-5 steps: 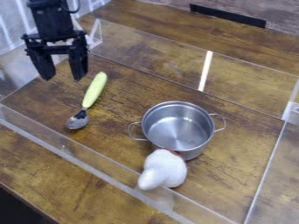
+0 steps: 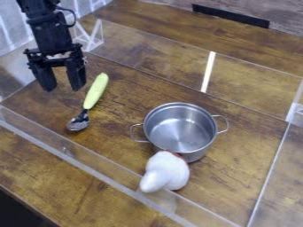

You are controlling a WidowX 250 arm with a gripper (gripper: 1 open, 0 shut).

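My gripper (image 2: 58,75) hangs at the upper left, black and open, with nothing between its fingers. To its right a pale green, long vegetable-like object (image 2: 97,91) lies on the wooden surface, with a metal spoon-like piece (image 2: 80,123) just below it. A steel pot (image 2: 180,131) with two side handles stands right of centre. A white plush-like object (image 2: 165,174) lies below the pot, near the clear front barrier.
Clear walls (image 2: 119,168) run diagonally along the front and around the sides. The wooden surface (image 2: 166,66) behind the pot is free, apart from a thin white strip (image 2: 208,72).
The gripper has moved down a little over the last second. The objects on the surface have not moved.
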